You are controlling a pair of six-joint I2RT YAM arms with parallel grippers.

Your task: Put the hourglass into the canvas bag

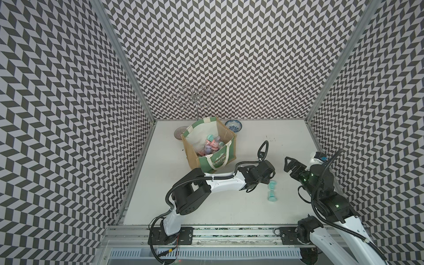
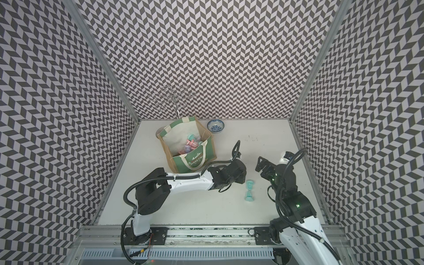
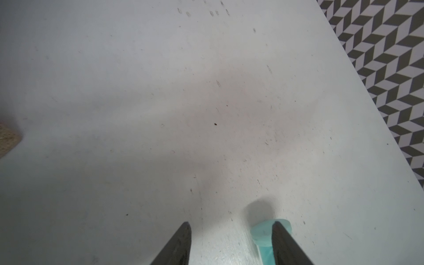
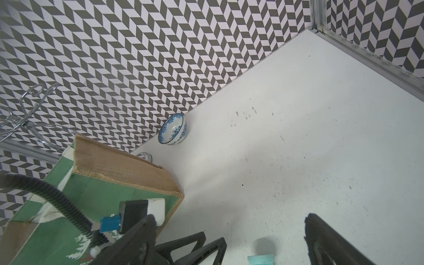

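Note:
The teal hourglass (image 1: 272,191) is in the area between the two arms, its whole length showing in both top views; whether it stands or lies, I cannot tell. Just beyond its far end is my left gripper (image 1: 269,176), pointing right. In the left wrist view its fingers (image 3: 178,245) are partly apart, and one end of the hourglass (image 3: 265,234) shows partly behind the right finger, not gripped. My right gripper has wide-apart fingers with nothing between them. The green and tan canvas bag (image 1: 231,152) stands open left of both grippers, several pastel items inside.
A blue-patterned bowl (image 1: 233,125) sits behind the bag, near the back wall. A wire rack (image 1: 197,99) rises behind the bag. My left forearm (image 1: 227,183) crosses just in front of the bag. The table's back right is clear.

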